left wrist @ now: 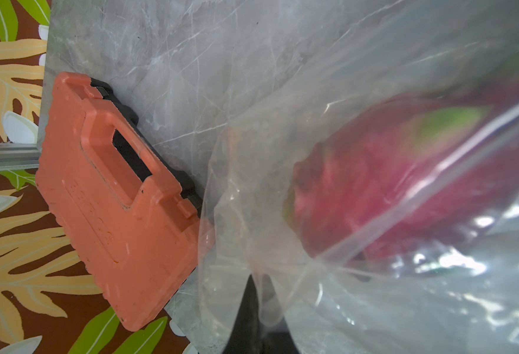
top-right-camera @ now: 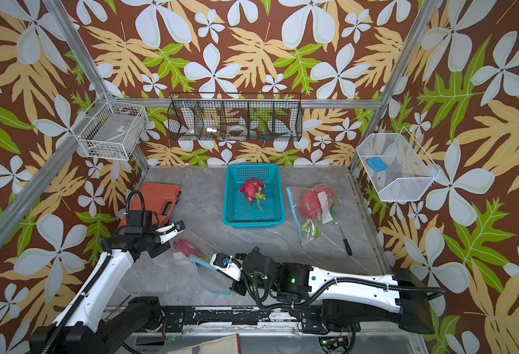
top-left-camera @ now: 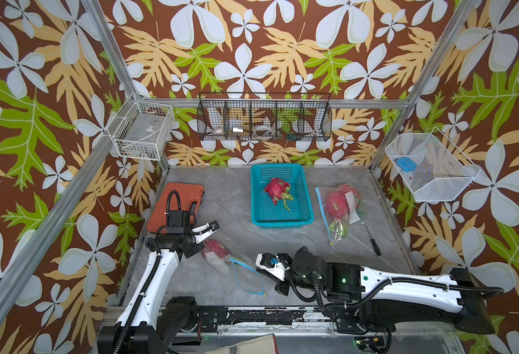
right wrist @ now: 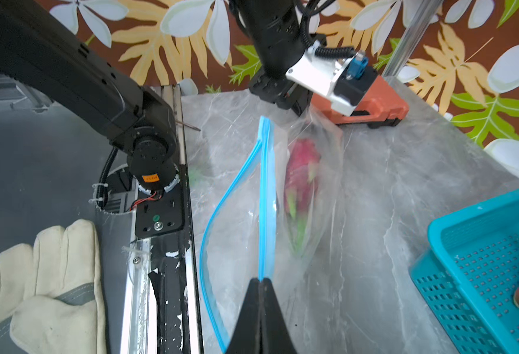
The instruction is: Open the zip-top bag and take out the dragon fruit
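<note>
The clear zip top bag (top-left-camera: 218,262) lies at the left front of the table, its blue-edged mouth parted in a loop facing right. Inside it is a pink dragon fruit (left wrist: 389,177) with green tips, seen through the film. My left gripper is shut at the bag's closed end, and a fold of film shows at its fingertips. My right gripper is shut with nothing visible between its fingers. It points along the bag's mouth, where the blue strip (right wrist: 263,206) lines up with its tips; whether they touch, I cannot tell.
A teal basket (top-left-camera: 260,206) holding one bare dragon fruit (top-left-camera: 278,188) stands at the back middle. Right of it lie another bag of dragon fruit (top-left-camera: 336,206) and a screwdriver (top-left-camera: 375,246). An orange case (top-left-camera: 160,203) lies behind my left gripper.
</note>
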